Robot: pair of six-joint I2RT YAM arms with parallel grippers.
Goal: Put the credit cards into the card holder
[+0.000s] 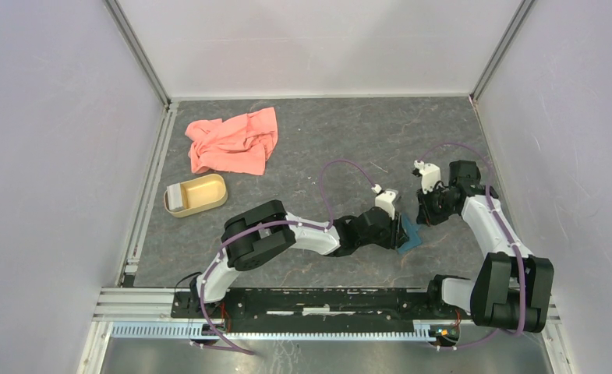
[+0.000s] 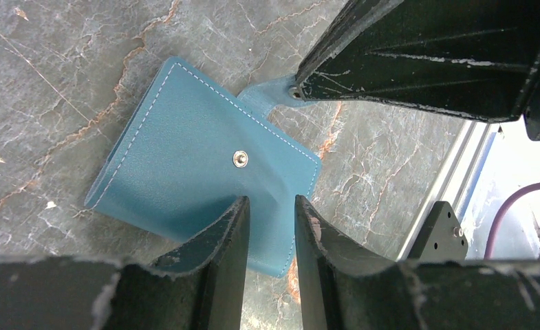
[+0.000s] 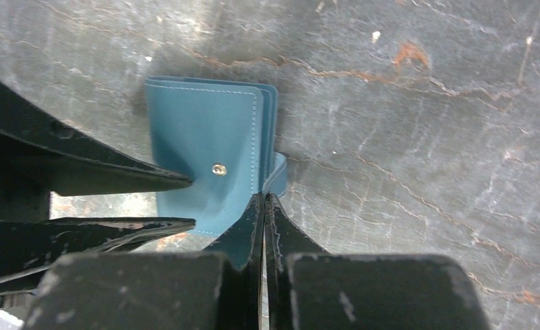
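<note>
The blue card holder [image 2: 198, 151], closed, with a stitched edge and a metal snap, lies on the grey table. Its short strap [image 2: 270, 93] is pinched at the end by my right gripper, whose fingertips are shut together on this thin piece. Over the holder's lower part, my left gripper is part open, with a clear gap and nothing gripped. Seen from the right wrist, the left fingers [image 3: 164, 180] stand apart above the snap side. No loose credit card can be made out; a pale flat block [image 1: 175, 197], perhaps cards, leans inside the tan tray [image 1: 223, 189].
A crumpled pink cloth [image 1: 232, 142] lies at the back left, behind the tray. Both arms crowd closely around the holder at the right front. The table's middle and back are otherwise free, and the right wall [image 1: 567, 156] stands near the right arm.
</note>
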